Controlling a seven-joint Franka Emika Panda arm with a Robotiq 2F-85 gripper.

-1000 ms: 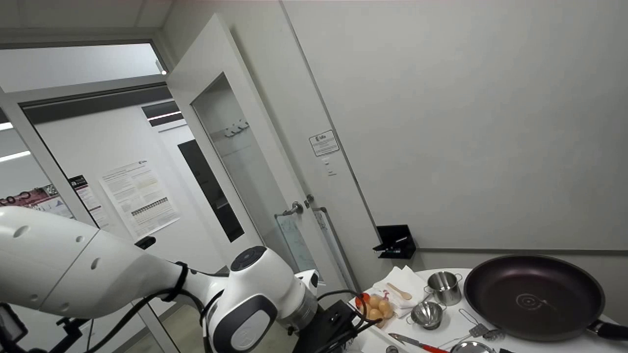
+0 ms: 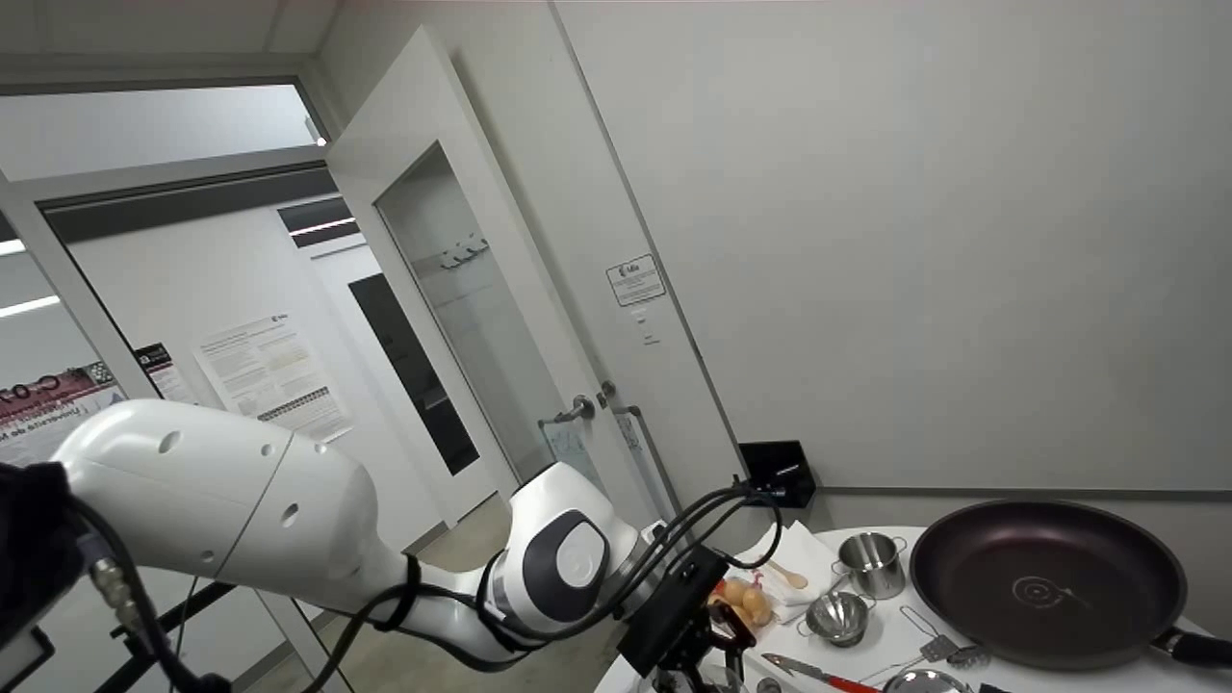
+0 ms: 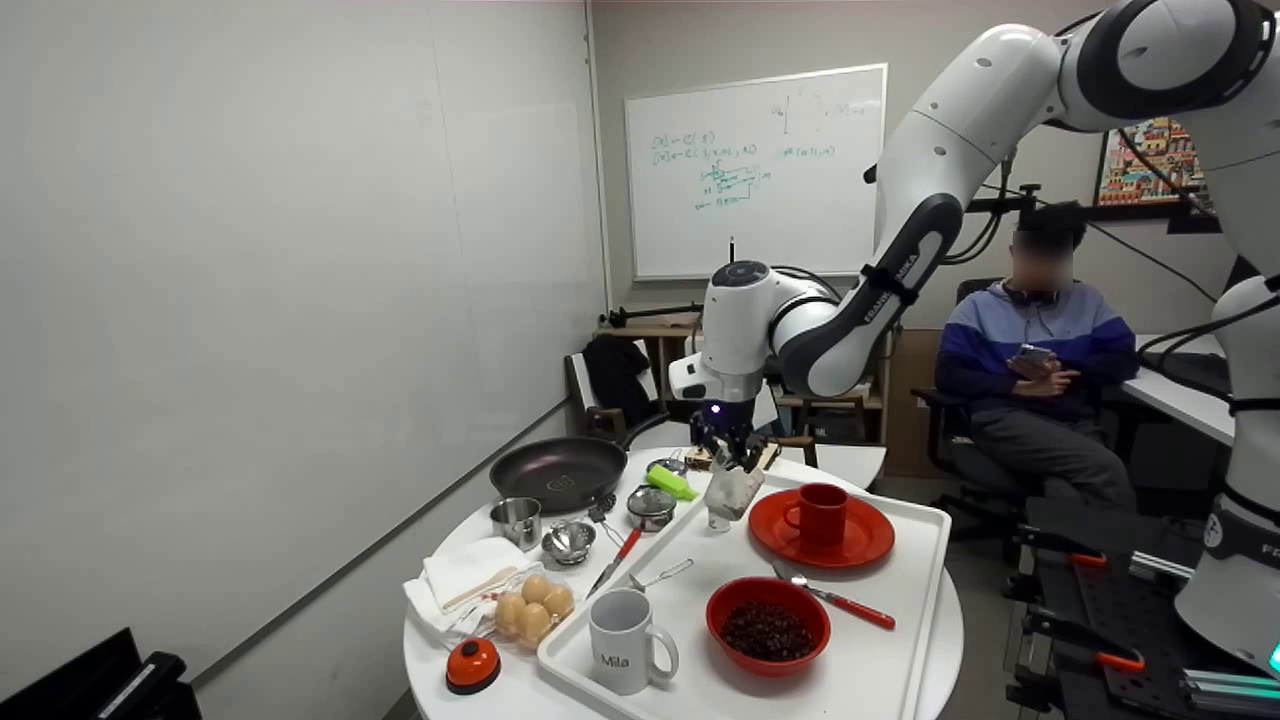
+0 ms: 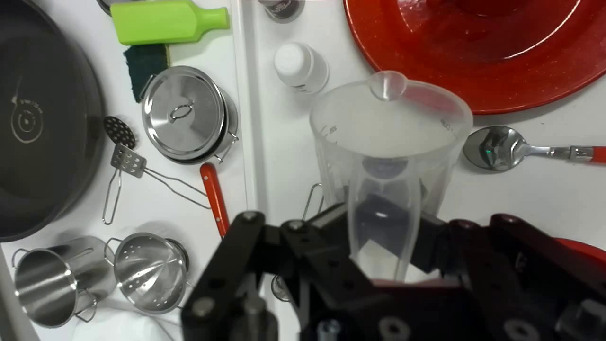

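A clear plastic measuring cup (image 4: 392, 128) hangs tilted in my gripper, its rim facing the camera in the wrist view. The cup's handle (image 4: 383, 219) runs in front of the two dark fingers, which are shut behind it. In exterior view 2 the gripper (image 3: 739, 451) points down and the cup (image 3: 731, 490) is just below it, over the left part of the white tray's far end. The gripper (image 2: 710, 658) is partly cut off at the bottom in exterior view 1, and the cup cannot be made out clearly there.
On the tray (image 3: 917, 600) stand a red plate (image 3: 872, 533) with a red mug (image 3: 823, 516), a red bowl (image 3: 783, 659) of dark beans and a mug (image 3: 618, 640) marked "Mila". A small white bottle (image 4: 301, 67) is close to the cup. Pots and a pan (image 3: 560, 473) crowd the left.
In exterior view 1 the arm has shifted right and the wrist has turned and tilted. The eggs are now partly behind the gripper. The table items have stayed put.
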